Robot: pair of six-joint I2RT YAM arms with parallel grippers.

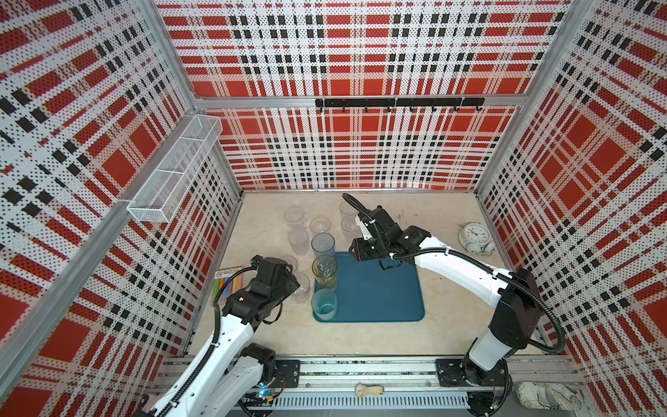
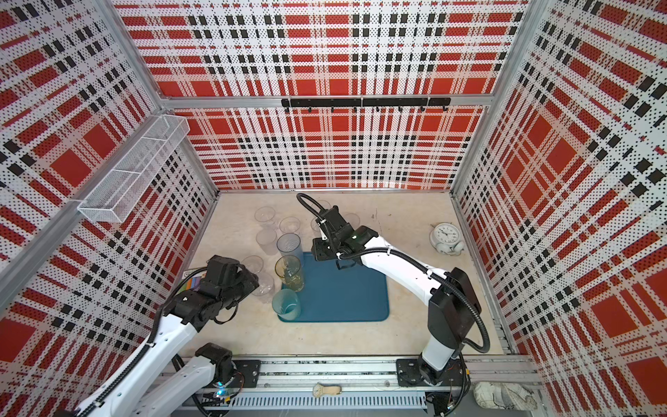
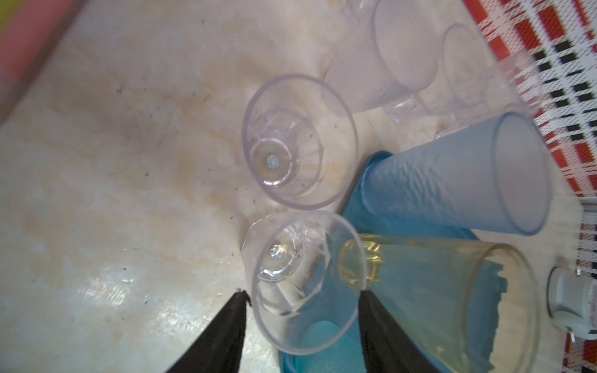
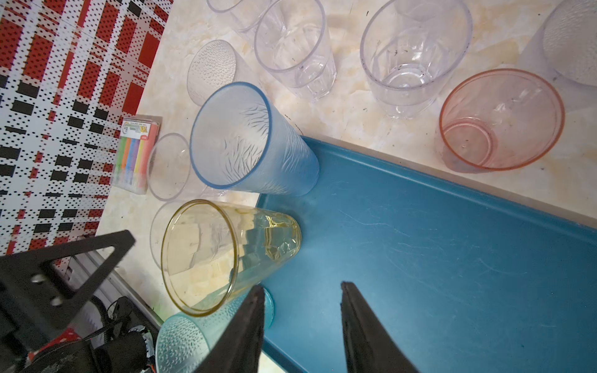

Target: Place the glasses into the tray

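On the left of the blue tray point(image 1: 375, 285) stand a blue glass point(image 4: 289, 161), a yellow glass point(image 4: 264, 248) and a teal glass point(image 1: 324, 304). My left gripper is open over a clear glass point(image 3: 283, 248) just left of the tray, its fingers at the rim. My right gripper is open above the tray, nothing between its fingers. Several other clear glasses point(image 3: 298, 143) and a pink glass point(image 4: 497, 124) stand outside the tray, to its left and behind it.
A clock point(image 1: 474, 237) sits at the right, pastel sticks point(image 4: 133, 155) at the left, and a wire basket point(image 1: 173, 170) hangs on the left wall. The tray's middle and right are clear, as is the front strip of table.
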